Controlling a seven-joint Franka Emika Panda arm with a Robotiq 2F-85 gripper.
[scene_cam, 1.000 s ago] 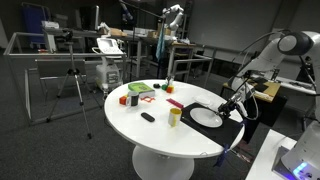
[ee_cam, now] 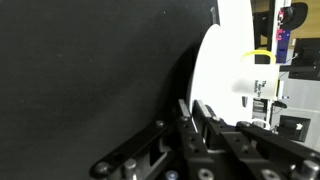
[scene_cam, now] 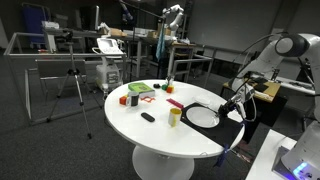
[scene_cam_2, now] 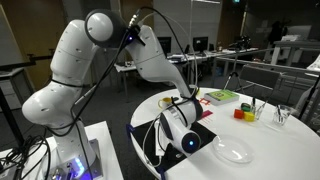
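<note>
A white plate lies over a black mat near the robot's side of the round table in exterior view 1. My gripper is shut on the plate's rim; the wrist view has the white plate running up from between the fingertips, dark mat to its left. From exterior view 2, the white wrist of the arm stands over the mat and hides the grip. How far the plate is lifted or tilted is hard to tell.
A yellow cup and a dark flat object stand on the table to the left. A clear round dish lies right of the mat in exterior view 2. A green book sits farther back.
Over the last second the arm has shifted a little, staying at about the same height. The plate has barely shifted on the view; the other objects are unchanged.
</note>
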